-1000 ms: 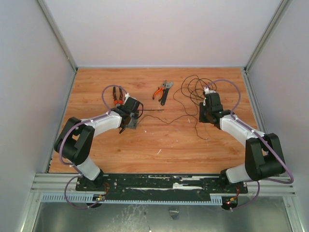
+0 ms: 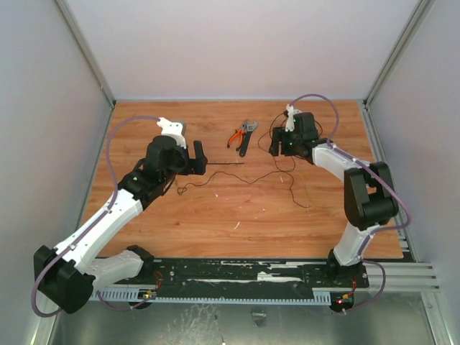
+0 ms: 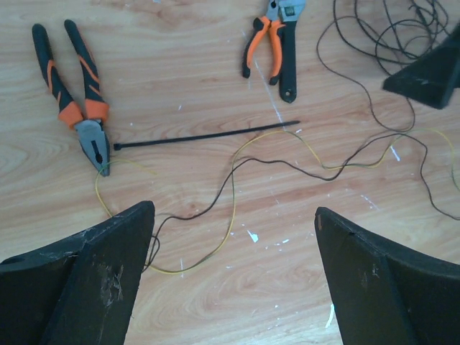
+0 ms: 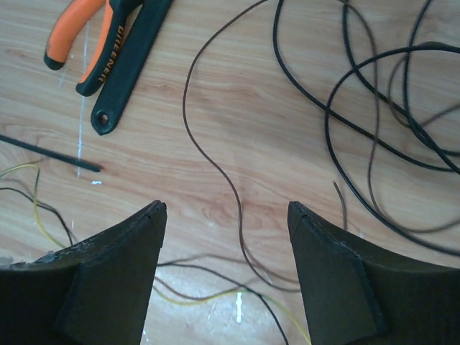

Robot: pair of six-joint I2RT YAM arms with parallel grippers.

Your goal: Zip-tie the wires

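A black zip tie (image 3: 208,136) lies straight and flat on the wooden table, apart from both grippers. Just nearer than it, a thin dark wire (image 3: 276,159) and a yellow wire (image 3: 231,208) run loosely across the wood, crossing each other. My left gripper stands open above these wires, nothing between its fingers. On the right, my right gripper is also open and empty. Below it, a dark wire (image 4: 215,164) curves between the fingers' sides, lying on the table. The top view shows both grippers raised over the tabletop.
Orange-and-black pliers (image 3: 75,93) lie at the left. Small orange-handled pliers (image 2: 235,137) and a dark wrench (image 2: 247,136) lie back centre. Looped black cable (image 4: 341,118) fills the back right, partly under my right arm. The table's front middle is clear apart from small scraps.
The left gripper has moved slightly left and its arm appears larger in the top view, covering the left pliers. My right gripper has shifted left and back over the coiled cable.
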